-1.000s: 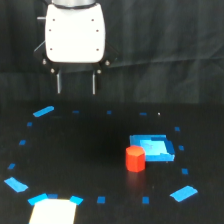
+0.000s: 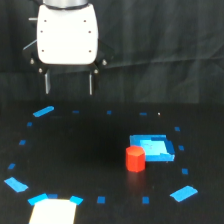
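My gripper (image 2: 69, 88) hangs high on the left in the camera view, pointing down. Its two thin fingers (image 2: 92, 84) stand well apart with nothing between them, so it is open. Low and to the right of it, a red block (image 2: 135, 159) with a several-sided outline stands on the black table. Just behind the block lies a blue tray or box (image 2: 171, 155), with a pale blue patch inside. The block overlaps the tray's front left corner in view; whether they touch I cannot tell.
A cream-coloured square thing (image 2: 52, 212) is cut off by the bottom edge at left. Blue tape strips (image 2: 184, 193) and small blue marks lie flat around the table. Its middle and left are bare. A dark curtain (image 2: 160, 60) hangs behind.
My gripper has shifted left and looks slightly larger, with its fingers a little wider apart in view. The red block and the blue tray have stayed put.
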